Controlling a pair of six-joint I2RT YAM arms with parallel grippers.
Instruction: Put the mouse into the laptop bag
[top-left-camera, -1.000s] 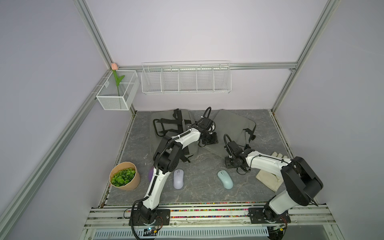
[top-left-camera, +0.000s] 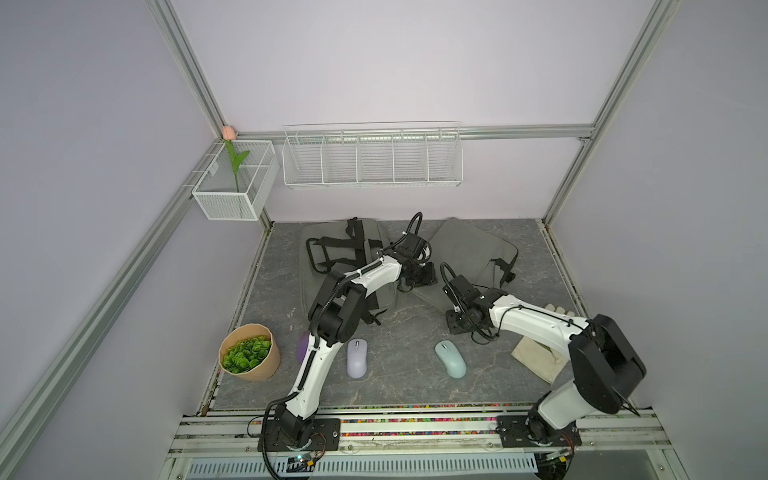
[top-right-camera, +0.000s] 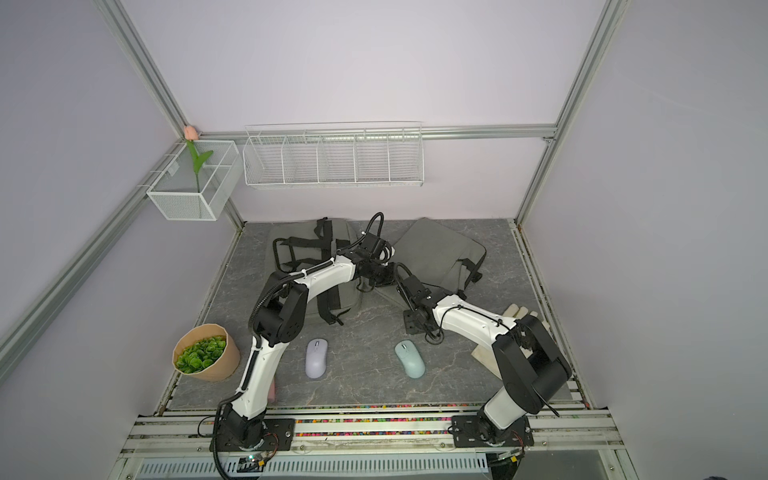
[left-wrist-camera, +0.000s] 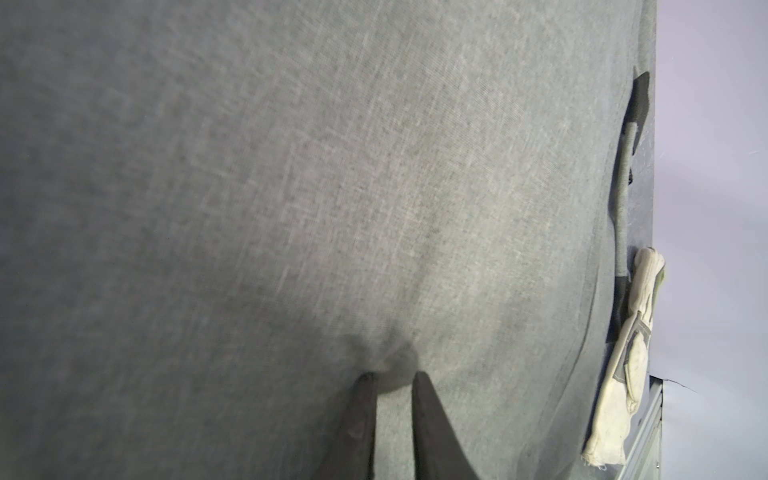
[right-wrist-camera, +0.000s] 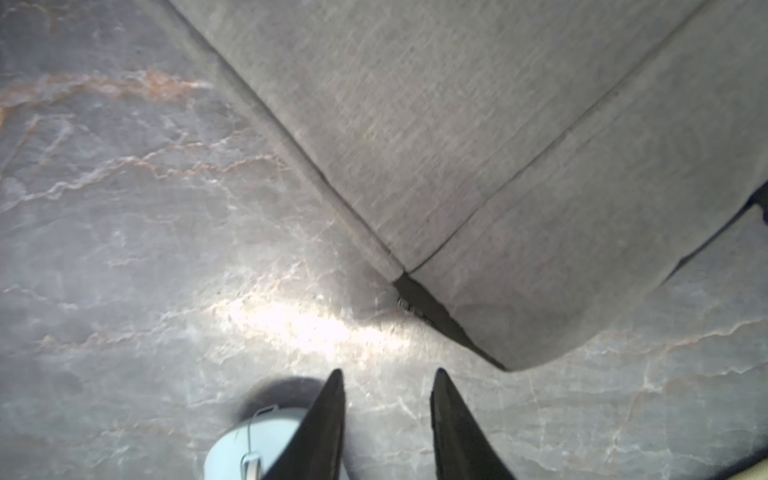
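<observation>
A grey fabric bag (top-left-camera: 472, 244) lies at a slant at the back right of the table. My left gripper is at this bag's left side, slightly open, its fingertips against the grey cloth, which dimples there. Whether cloth is caught between them is unclear. In the right wrist view, my right gripper is open and empty, near the front corner of the bag (right-wrist-camera: 496, 128). A teal mouse (top-left-camera: 450, 359) lies in front of the right gripper. Left of it rests a lavender mouse (top-left-camera: 357, 358).
Another grey bag with black straps (top-left-camera: 344, 244) lies at the back left, partly under my left arm. A plant pot (top-left-camera: 249, 353) stands at the front left. Work gloves (top-left-camera: 540, 358) lie beneath the right arm. Bare table shows between the mice.
The slanted grey bag has shifted a little to the right. My right gripper has moved slightly left and away from the front edge. The left arm and both mice look unmoved.
</observation>
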